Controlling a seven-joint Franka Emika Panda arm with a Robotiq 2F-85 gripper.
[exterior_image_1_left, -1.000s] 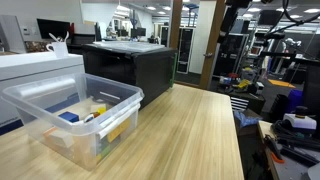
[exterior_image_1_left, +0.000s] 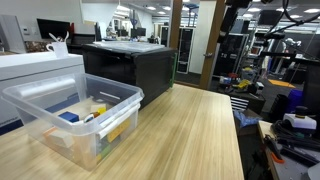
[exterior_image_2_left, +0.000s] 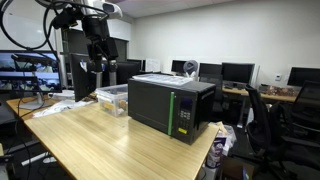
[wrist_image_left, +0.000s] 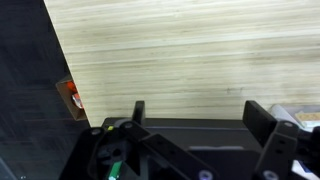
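My gripper is open, its two dark fingers wide apart with nothing between them. In the wrist view it looks down at bare wood. Exterior view 2 has the gripper (exterior_image_2_left: 100, 66) hanging high above the table. A black microwave (exterior_image_2_left: 150, 104) with a green strip (exterior_image_2_left: 171, 113) stands along the table's side. Next to it is a clear plastic bin (exterior_image_1_left: 40, 128) holding several small items, among them a blue one (exterior_image_1_left: 69, 117) and a white one. The bin's contents are partly hidden by its walls.
The light wooden table (exterior_image_1_left: 185, 130) is clear in front of the bin and microwave. Papers (exterior_image_2_left: 165, 79) lie on top of the microwave. A mug (exterior_image_1_left: 57, 48) with utensils stands behind the bin. Office chairs (exterior_image_2_left: 275, 120) are beyond the table.
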